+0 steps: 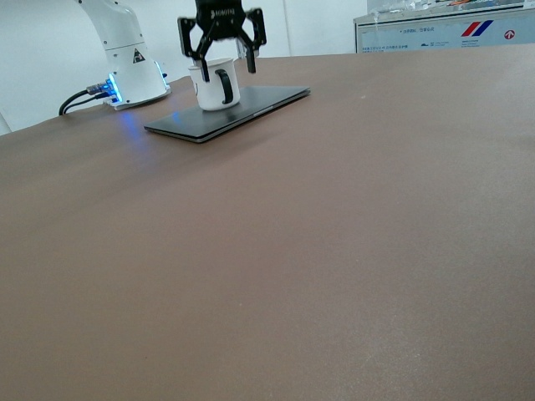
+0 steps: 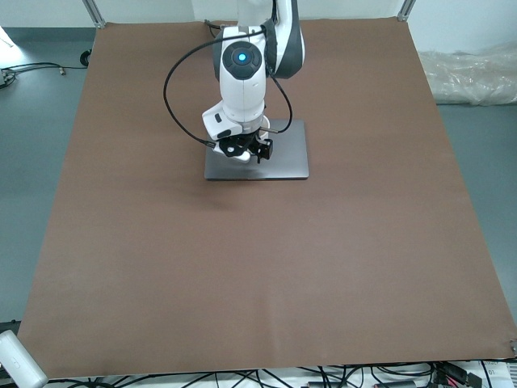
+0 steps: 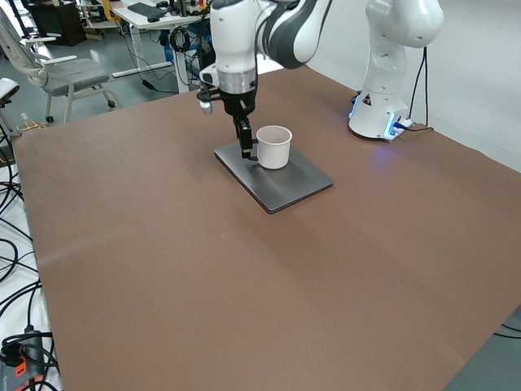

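A white mug (image 1: 212, 84) with a black handle stands on a dark square plate (image 3: 289, 186), seen in the top and right views. My black gripper (image 1: 226, 67) is open at the mug, its two fingers apart at the rim in the top view; in the right view it hangs beside the mug (image 3: 273, 151). In the left view the gripper (image 2: 249, 152) sits over the plate (image 2: 287, 166), and the arm hides the mug.
The brown table (image 2: 266, 267) is otherwise clear. A white robot base (image 3: 379, 114) with cables stands at the far edge in the right view. Cables run along the table's outer edges.
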